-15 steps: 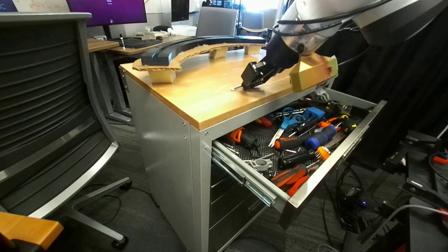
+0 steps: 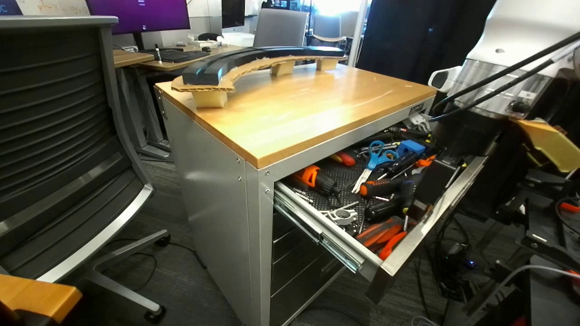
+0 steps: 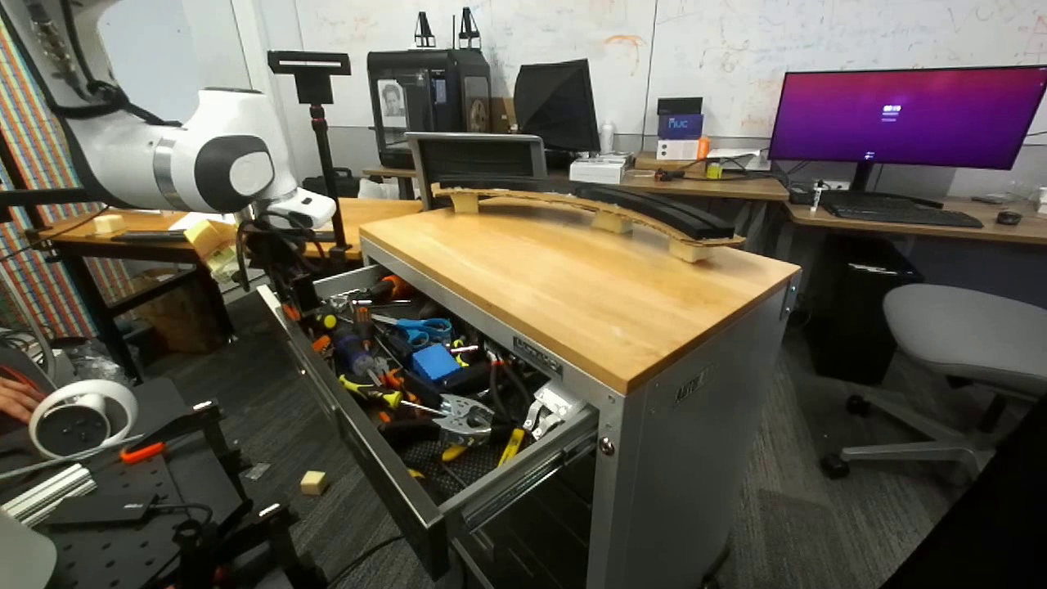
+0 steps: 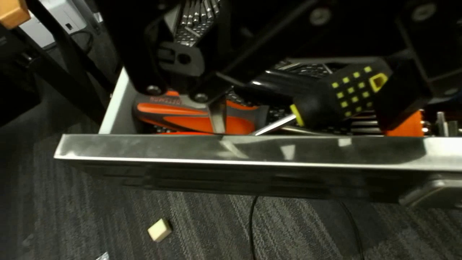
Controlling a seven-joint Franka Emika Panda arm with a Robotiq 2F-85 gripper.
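Observation:
A metal cabinet's top drawer (image 2: 459, 187) stands pulled out, full of hand tools. My gripper (image 2: 429, 190) is lowered over the drawer, close behind its front panel. In the wrist view, the fingers of my gripper are apart. One thin metal fingertip (image 4: 219, 121) is just inside the front rim (image 4: 268, 149), above orange-and-grey tool handles (image 4: 186, 117). A black screwdriver handle with yellow marks (image 4: 342, 93) lies between the fingers, not visibly gripped. Whether the fingertip touches the rim cannot be told.
Blue scissors (image 2: 375, 155) and a blue box (image 3: 434, 361) lie among the tools. A curved black piece on cardboard (image 3: 608, 206) rests on blocks on the wooden top (image 3: 550, 280), whose front half is clear. Office chairs stand around the cabinet.
The arm has moved from above the wooden top toward the drawer front and down behind its front panel. The drawer stands slightly farther out, with its tools shifted along.

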